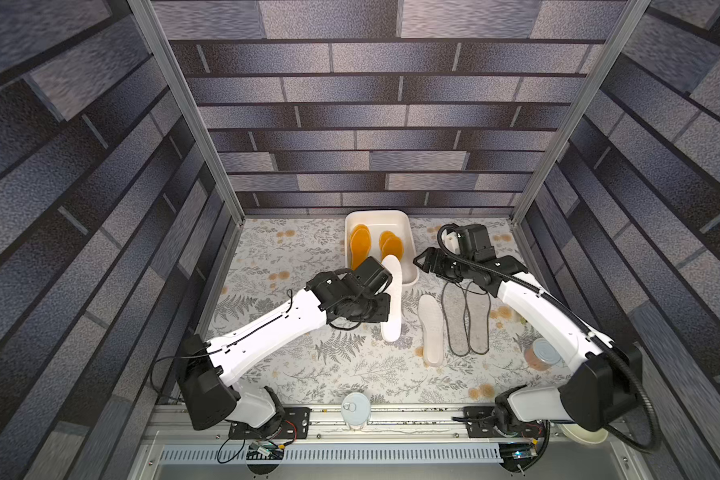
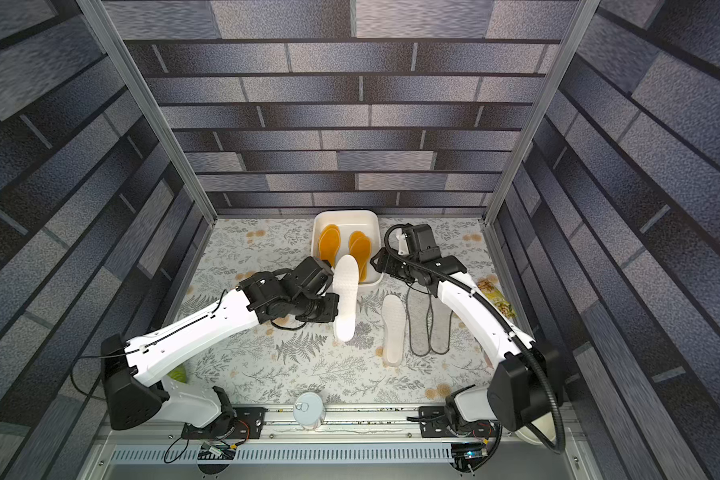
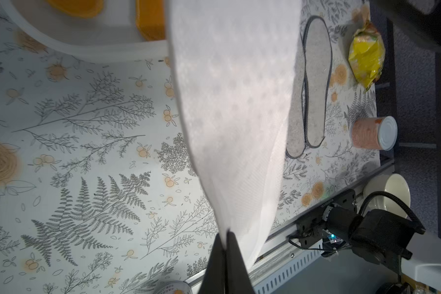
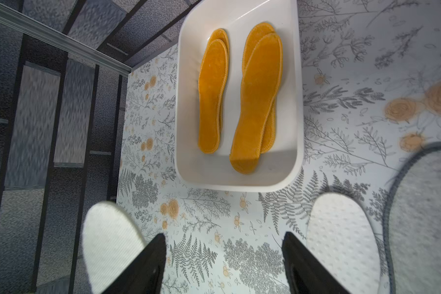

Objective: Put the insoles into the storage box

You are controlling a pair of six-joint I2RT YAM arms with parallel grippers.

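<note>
My left gripper is shut on the edge of a white insole (image 1: 393, 300), which hangs clear of the table just in front of the storage box. The white storage box (image 4: 240, 181) holds several orange insoles (image 4: 256, 105), some overlapping. A second white insole (image 1: 431, 329) lies flat on the table right of centre. Beside it rest two grey insoles (image 2: 419, 324) with dark edging, their far ends partly hidden by the right arm in the top views. At the box's right side, my right gripper stands open above the table, nothing between its fingers.
A tin can (image 3: 374, 133) and a yellow packet (image 3: 366, 55) sit at the table's right side. Another can (image 1: 355, 409) stands at the front edge. The table's left part is bare except beneath the left arm.
</note>
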